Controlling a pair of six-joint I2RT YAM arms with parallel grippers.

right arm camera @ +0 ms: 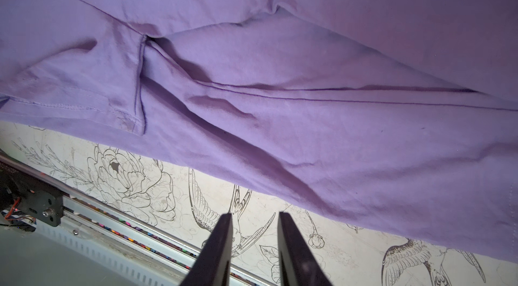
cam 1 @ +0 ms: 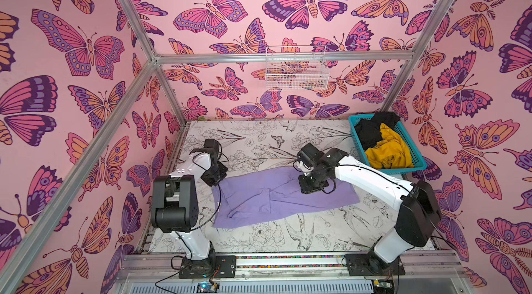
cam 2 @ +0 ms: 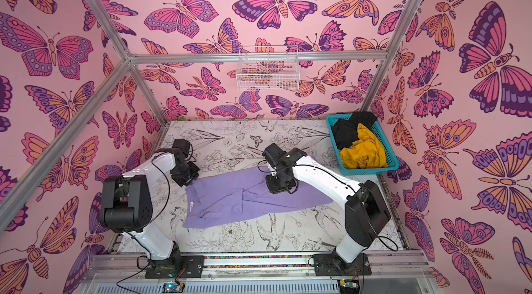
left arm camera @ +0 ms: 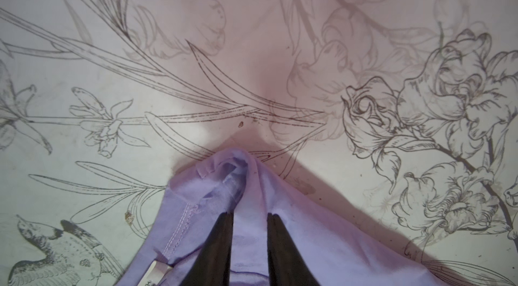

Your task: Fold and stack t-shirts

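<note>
A lavender t-shirt [cam 1: 260,199] lies lengthwise in a folded strip across the table, with creases and a sleeve visible on top in the right wrist view. At its far left corner is my left gripper, its two dark fingers parted over a curled fold of the cloth; whether they touch it cannot be told. A small white tag [left arm camera: 154,273] shows beside them. My right gripper stands open above the shirt's right half, nothing between its fingers.
At the back right a teal basket [cam 1: 416,156] holds a yellow garment [cam 1: 390,150] and a black garment [cam 1: 368,134]. Bare patterned table [cam 1: 249,138] lies behind the shirt and along its front. A metal rail [cam 1: 288,260] runs along the front edge.
</note>
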